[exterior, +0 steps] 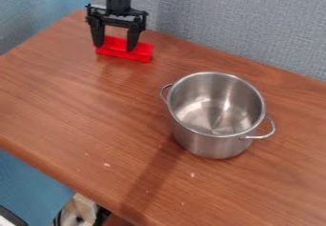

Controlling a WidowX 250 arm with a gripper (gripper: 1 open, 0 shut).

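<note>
My black gripper (114, 38) is low at the back left of the wooden table, its two fingers apart, directly at a flat red block (137, 54). The fingers overlap the block in view; whether they touch it I cannot tell. A steel pot (215, 115) with two side handles stands upright and empty at the right of the table, apart from the block.
The wooden table (90, 125) is otherwise clear at the left and front. A grey padded wall (242, 20) runs along the back, with a blue one at the left. Some partly hidden objects lie below the table's front left edge.
</note>
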